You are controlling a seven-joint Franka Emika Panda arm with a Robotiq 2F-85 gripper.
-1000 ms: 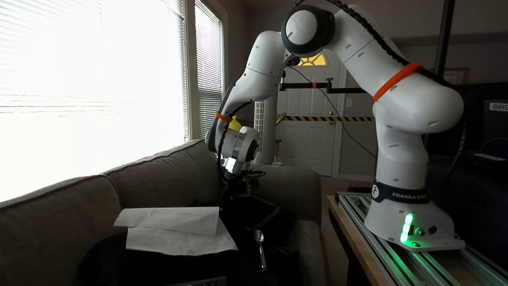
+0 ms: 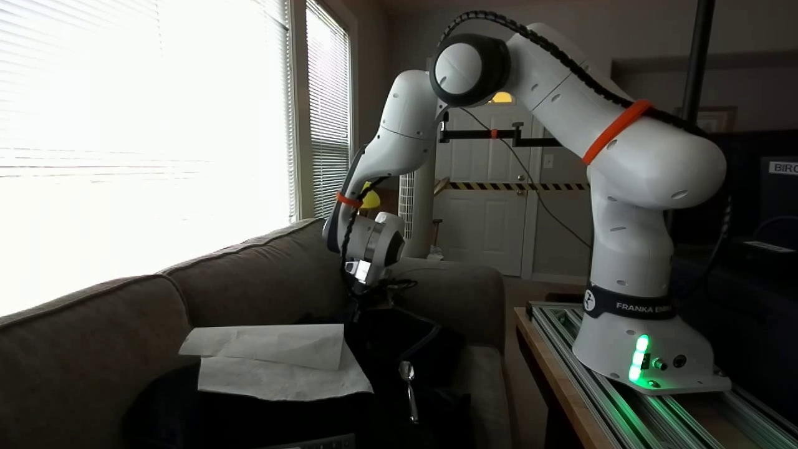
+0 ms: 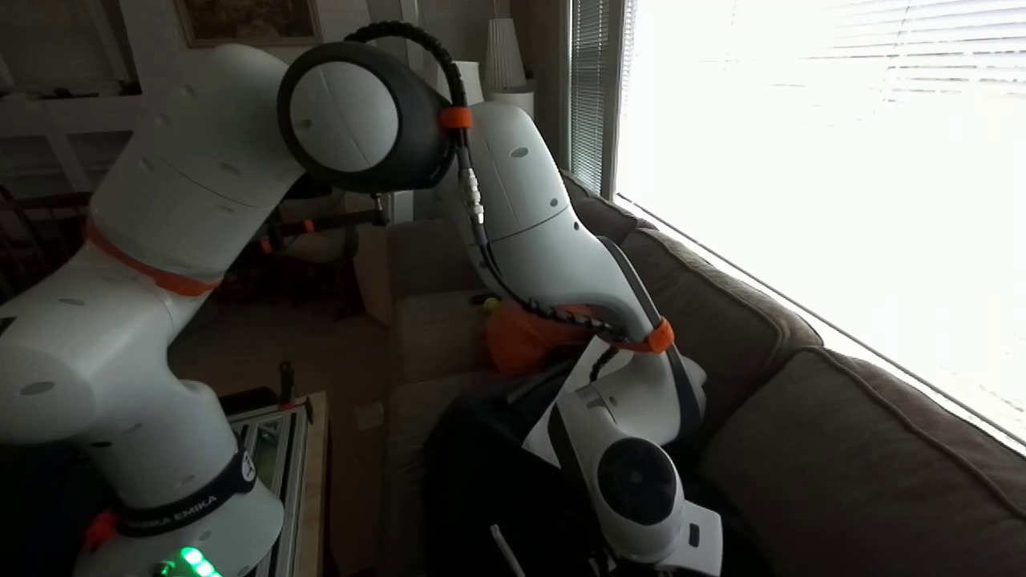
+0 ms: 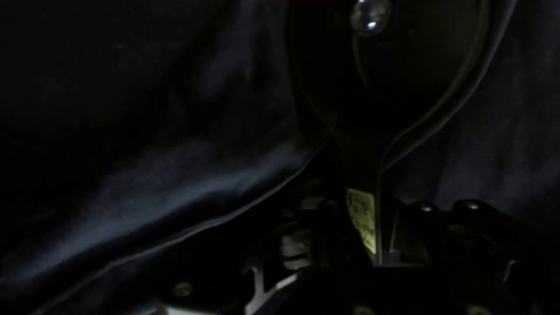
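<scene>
The wrist view is very dark. It shows a dark object with a broad rounded head and a narrow neck, which bears a yellowish label. The neck runs down among the black parts of my gripper; shadow hides whether the fingers touch it. A shiny round bead shows on the head. In exterior view 1 my gripper points down low over the dark cloth on the sofa, its fingertips lost against the black. Exterior view 2 cuts off the gripper at the bottom edge.
White paper lies on the sofa in front of the arm. A metal spoon rests on the dark cloth to the right. The sofa's backrest stands close behind the gripper. An orange item lies farther along the sofa.
My arm has come down: the elbow and the wrist sit lower, and the gripper is nearer the dark cloth. The paper and the spoon have not moved.
</scene>
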